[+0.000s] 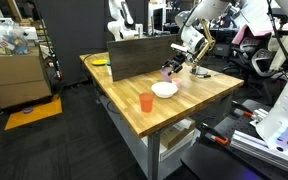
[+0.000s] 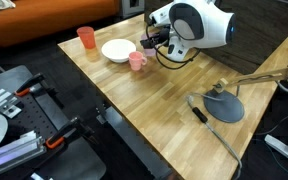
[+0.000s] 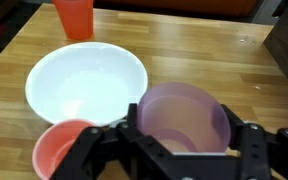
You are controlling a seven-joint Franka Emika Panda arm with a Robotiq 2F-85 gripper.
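A mauve cup (image 3: 182, 118) fills the space between the black fingers in the wrist view, its round mouth towards the camera. My gripper (image 2: 156, 43) is shut on this cup, over the far side of the table. A pink cup (image 2: 137, 62) stands close beside it, and a white bowl (image 2: 118, 50) is just to the left in exterior view 2. Past the bowl stands an orange-red cup (image 3: 75, 18). Whether the mauve cup's base touches the table cannot be made out.
The wooden table (image 2: 169, 105) has a wide clear stretch in front of the cups. A lamp-like stand (image 2: 222, 106) and a dark rod (image 2: 217, 130) occupy its right side. A dark panel (image 1: 139, 57) borders the back edge.
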